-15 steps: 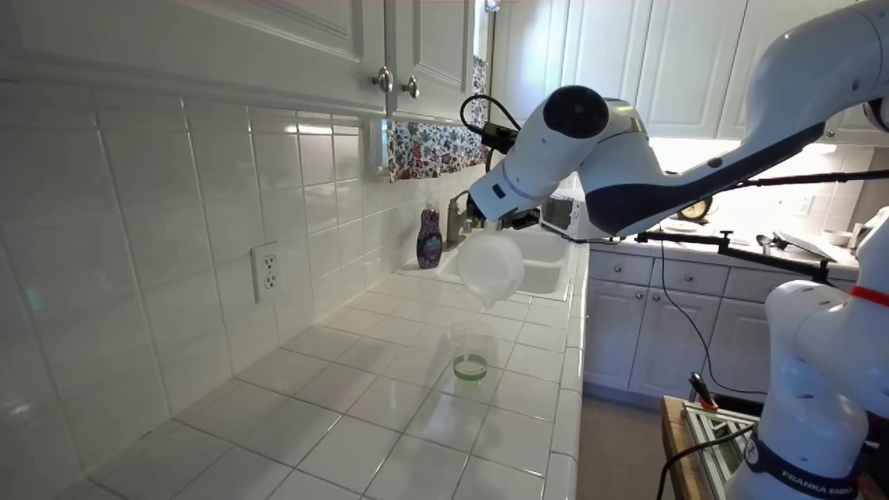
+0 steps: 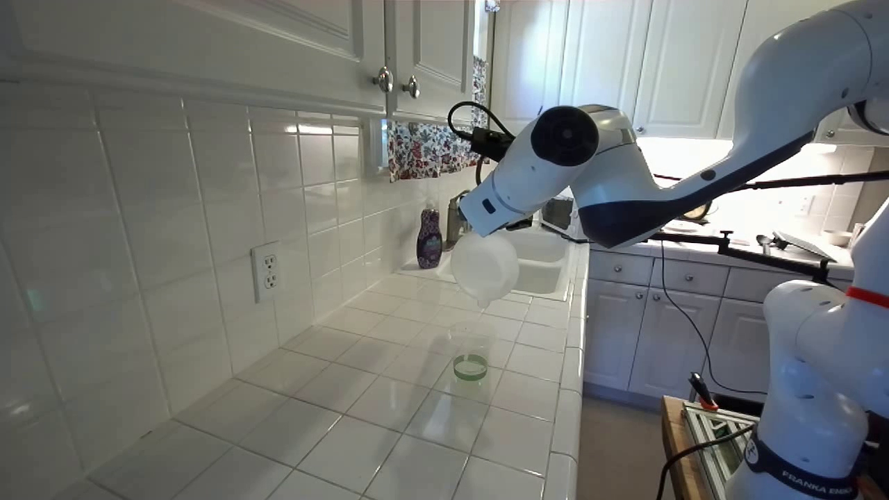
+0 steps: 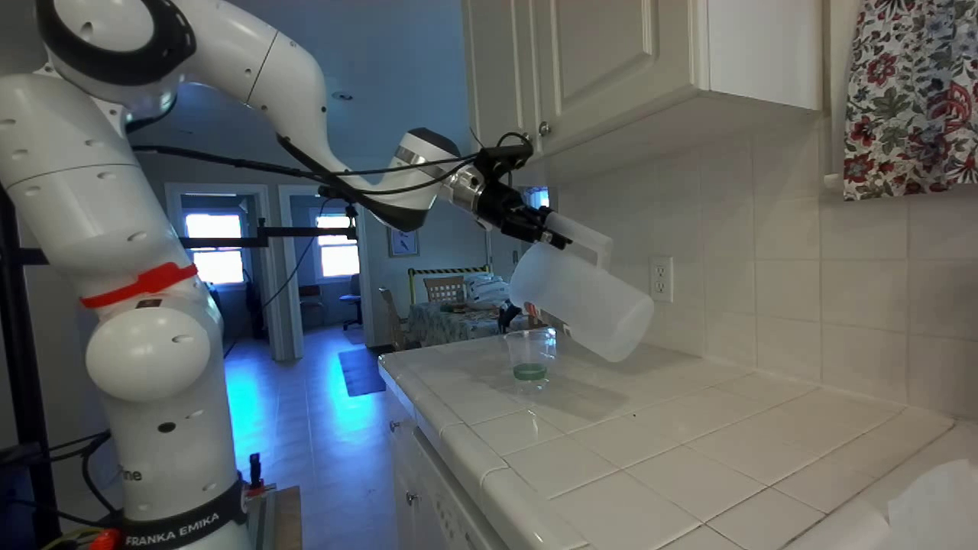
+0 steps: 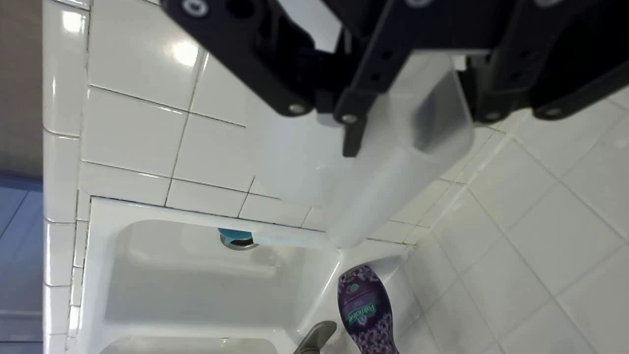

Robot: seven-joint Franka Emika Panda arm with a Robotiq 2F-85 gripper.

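Note:
A frosted white pitcher (image 3: 584, 298) hangs tilted above the counter, its handle held in my gripper (image 3: 556, 229). In exterior view 1 the pitcher's mouth (image 2: 485, 265) faces the camera, its spout pointing down over a clear cup (image 2: 471, 354). The cup stands upright on the tiles with a green band low on it, also visible in exterior view 2. From the wrist, the fingers (image 4: 354, 135) are around the pitcher's handle (image 4: 433, 112); the far finger is partly hidden. Whether liquid is flowing cannot be made out.
A purple soap bottle (image 2: 429, 239) stands by the wall, beside the white sink (image 4: 200, 277) and faucet (image 4: 316, 339). Upper cabinets (image 3: 623, 46) overhang the counter. The tiled counter (image 2: 367, 442) nearest exterior view 1 is clear.
Seen from exterior view 1, the wrist has lowered and moved slightly left, and the pitcher with it. Its spout has shifted a little left. The cup has stayed in place.

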